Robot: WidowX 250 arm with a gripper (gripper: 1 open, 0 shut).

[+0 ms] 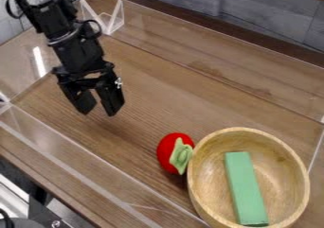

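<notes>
The black gripper (97, 96) hangs over the wooden table at the left, its fingers apart with nothing visible between them. Toward the lower right lies a red object with a green top (172, 154), resembling a tomato or strawberry, beside the rim of a wooden bowl (291, 161). Inside the bowl is a long green block (244, 186). The gripper is well apart from all of these.
The middle and upper right of the table (209, 71) are bare. A grey wall runs behind the back edge. A clear plastic piece stands near the arm at upper left.
</notes>
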